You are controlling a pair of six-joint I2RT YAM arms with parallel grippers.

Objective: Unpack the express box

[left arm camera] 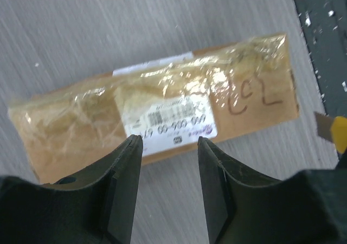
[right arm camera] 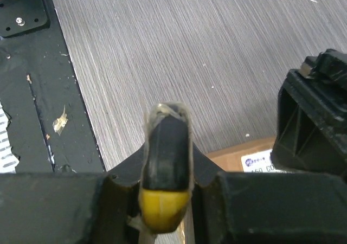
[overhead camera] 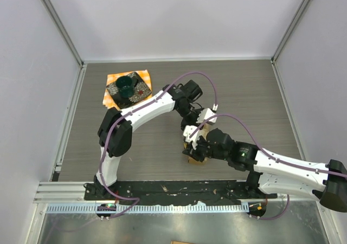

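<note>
The cardboard box (left arm camera: 246, 89), long and narrow, lies on the table with shiny clear tape and a white label (left arm camera: 176, 119). Part of it (overhead camera: 198, 161) shows below the grippers in the top view. In its own wrist view my left gripper is open, one fingertip over the box's near edge and the other close by it. I see nothing between its fingers. My right gripper is shut on a cutter (right arm camera: 165, 209) with a black and yellow body. The cutter's yellow part (left arm camera: 339, 133) also shows at the left wrist view's right edge.
A dark green bowl (overhead camera: 125, 85) stands on a patterned black tray (overhead camera: 140, 91) over an orange checked cloth (overhead camera: 110, 79), back left. The table's back right is clear. Both arms crowd close together over the box.
</note>
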